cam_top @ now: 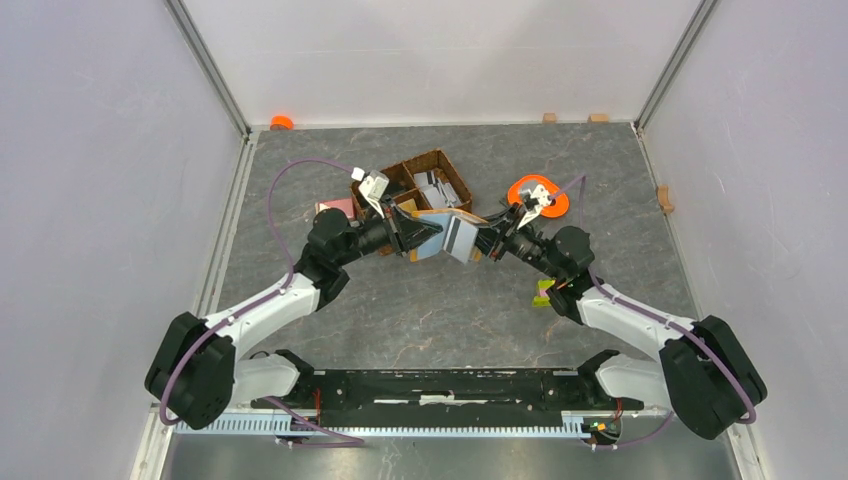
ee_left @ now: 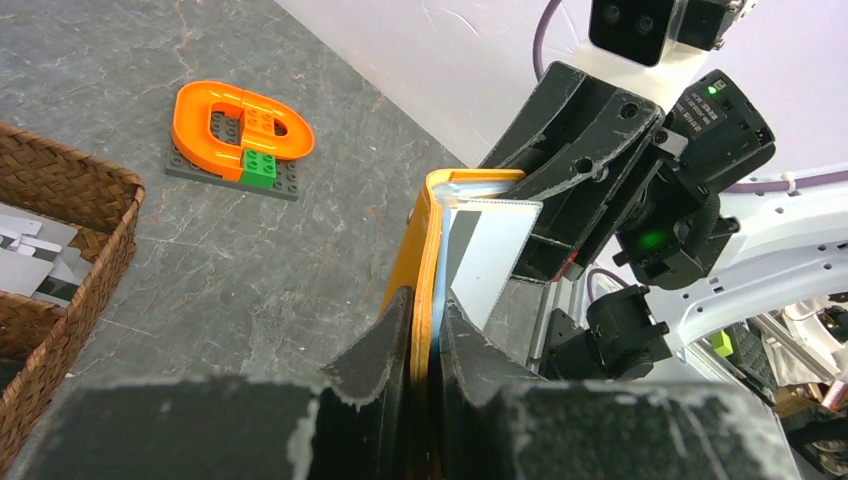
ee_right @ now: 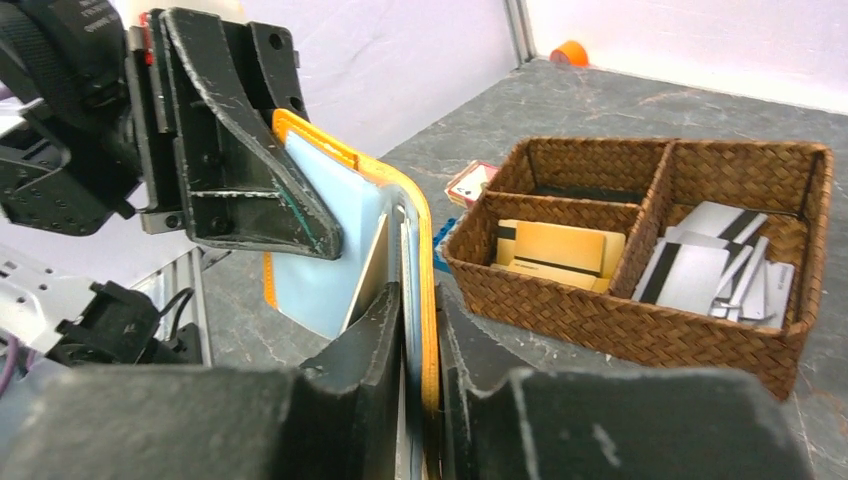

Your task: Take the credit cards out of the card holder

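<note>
The card holder (cam_top: 430, 235), orange outside with a pale blue lining, hangs open between both grippers above the table. My left gripper is shut on one orange edge. My right gripper has the opposite edge between its fingers; how tightly is hard to tell. A white card with a dark stripe shows inside the holder, partly hidden in the right wrist view.
A wicker box (ee_right: 640, 325) behind holds loose cards in compartments. An orange toy on a grey plate lies at the back right. The front of the table (cam_top: 440, 320) is clear.
</note>
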